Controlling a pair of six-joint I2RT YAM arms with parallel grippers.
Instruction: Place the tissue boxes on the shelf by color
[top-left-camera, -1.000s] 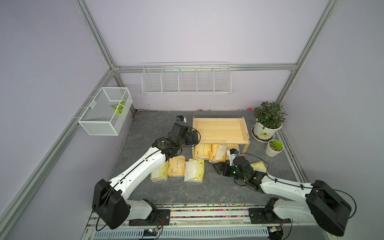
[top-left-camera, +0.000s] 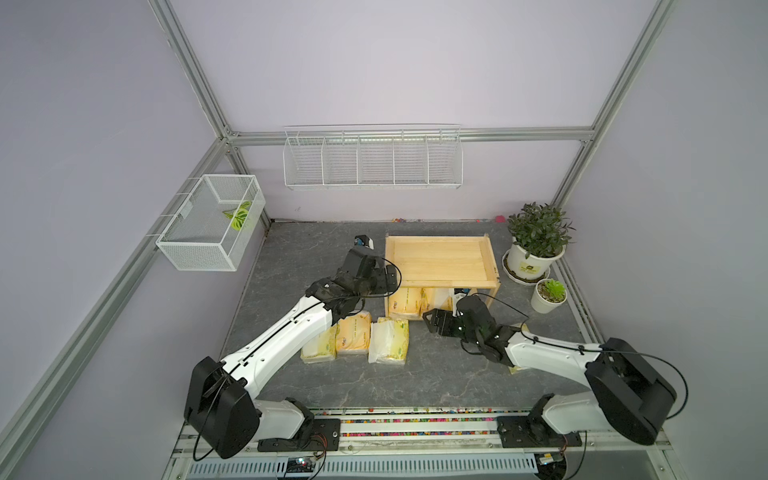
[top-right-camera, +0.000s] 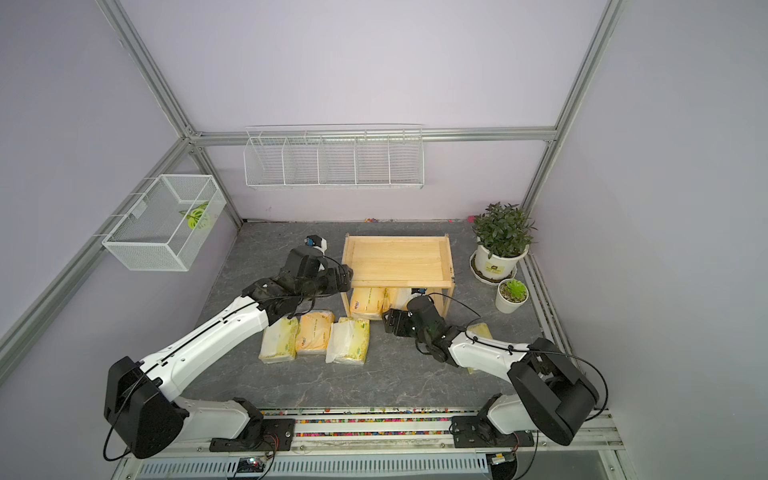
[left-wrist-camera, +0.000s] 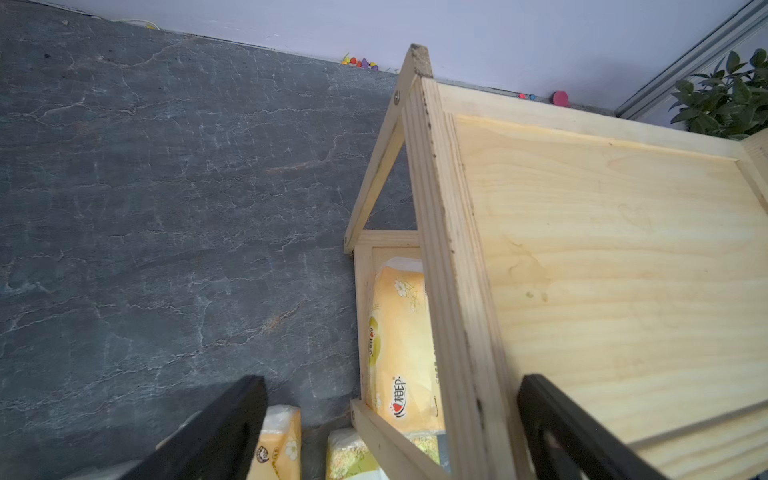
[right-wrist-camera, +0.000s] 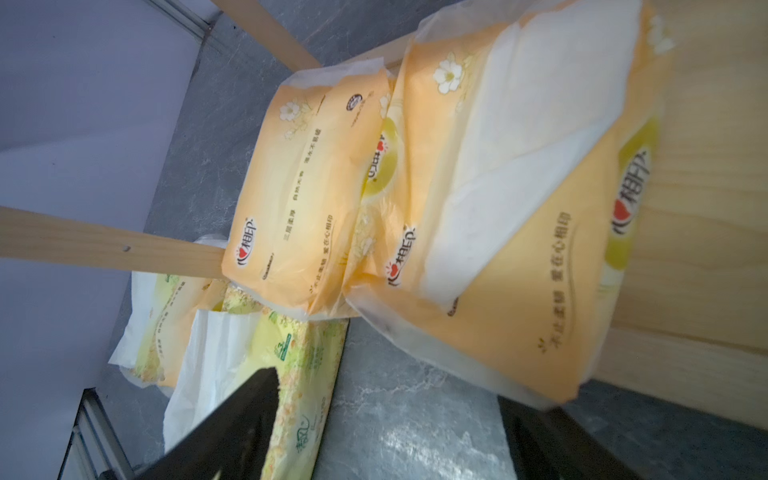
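Observation:
A two-level wooden shelf (top-left-camera: 442, 257) stands at the back; its upper board is bare. On its lower level lie an orange tissue pack (right-wrist-camera: 308, 188) and, right of it, a second orange pack (right-wrist-camera: 524, 312) with a loose white tissue on top, its front edge overhanging the board. My right gripper is open in front of and below them, nothing between its fingers. Open too is my left gripper, at the shelf's left side with a wooden post between its fingers. In front lie a yellow-green pack (top-right-camera: 278, 341), an orange pack (top-right-camera: 314, 332) and another yellow-green pack (top-right-camera: 349, 342).
Another yellow pack (top-right-camera: 480, 330) is partly hidden by the right arm. Two potted plants, a large one (top-left-camera: 524, 262) and a small one (top-left-camera: 547, 297), stand right of the shelf. White wire baskets hang above.
My right gripper has moved slightly left and toward the shelf. The second orange pack has shifted back onto the lower level. The left arm stays almost still.

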